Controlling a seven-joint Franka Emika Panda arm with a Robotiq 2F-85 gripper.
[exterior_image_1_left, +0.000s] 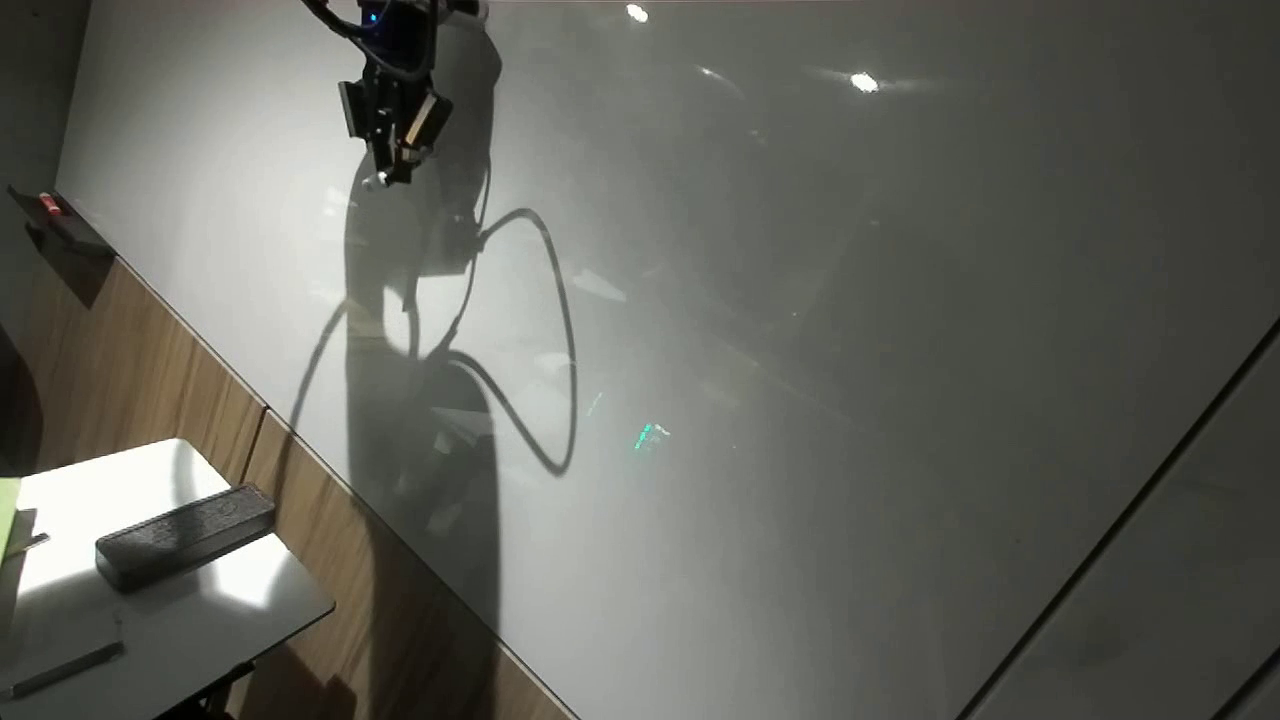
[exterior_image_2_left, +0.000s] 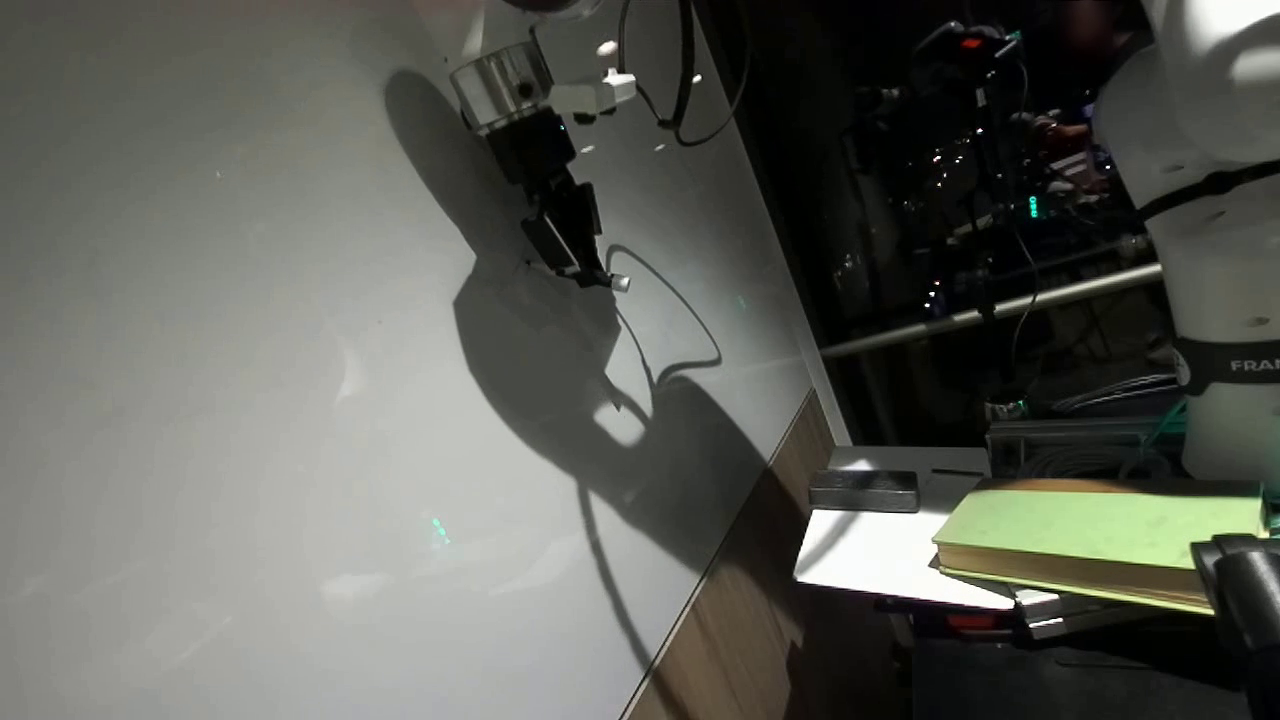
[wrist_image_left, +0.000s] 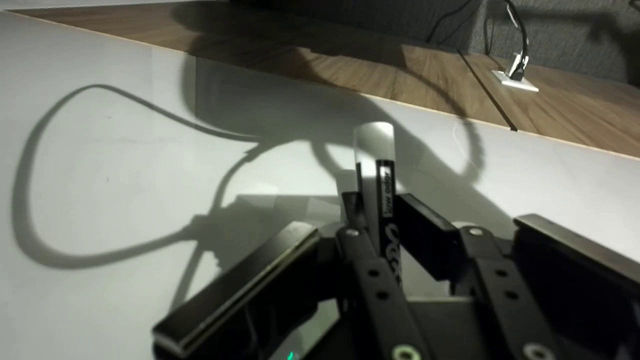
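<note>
A white marker (wrist_image_left: 370, 180) with a black label stands between the fingers of my gripper, which is shut on it. Its pale end sticks out past the fingertips. In exterior view 1 my gripper (exterior_image_1_left: 393, 168) hangs near the top left of a large whiteboard (exterior_image_1_left: 780, 336). From exterior view 2 the gripper (exterior_image_2_left: 594, 270) appears in front of the board, the marker's light end (exterior_image_2_left: 619, 283) poking out at its tip. Whether the marker touches the board cannot be made out. The arm's shadow covers the surface around it.
A black eraser (exterior_image_1_left: 186, 536) lies on a small white table (exterior_image_1_left: 72, 660) at lower left. A green book (exterior_image_2_left: 1080, 522) rests beside it. Wood panelling (exterior_image_1_left: 168, 348) borders the board, and a dark tray (exterior_image_1_left: 72, 228) holds something red. Most of the board is clear.
</note>
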